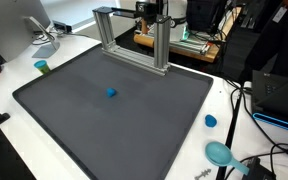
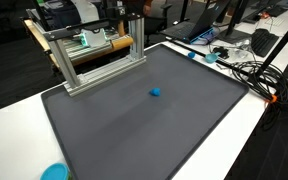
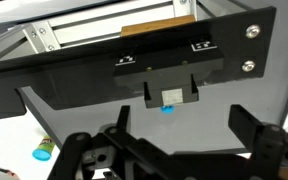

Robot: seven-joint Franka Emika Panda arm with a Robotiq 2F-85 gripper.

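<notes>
My gripper stands open in the wrist view, its dark fingers [image 3: 110, 152] wide apart. It hangs over a metal frame with a black crossbar [image 3: 79, 79]; a black block with a pale label juts from that bar between the fingers, with no hold on it showing. Just past the block appears a small blue object [image 3: 167, 109], partly hidden. The same blue object [image 1: 111, 92] lies on the grey mat [image 1: 94, 120] in exterior view 1, and the blue object [image 2: 155, 92] shows in exterior view 2.
The metal frame [image 1: 135, 58] stands along the mat's far edge. Off the mat are a green-and-blue cylinder [image 1: 42, 67], a blue round piece [image 1: 210, 121] and a teal dish [image 1: 224, 155]. Cables [image 1: 274, 150] lie at the right. Most of the mat is bare.
</notes>
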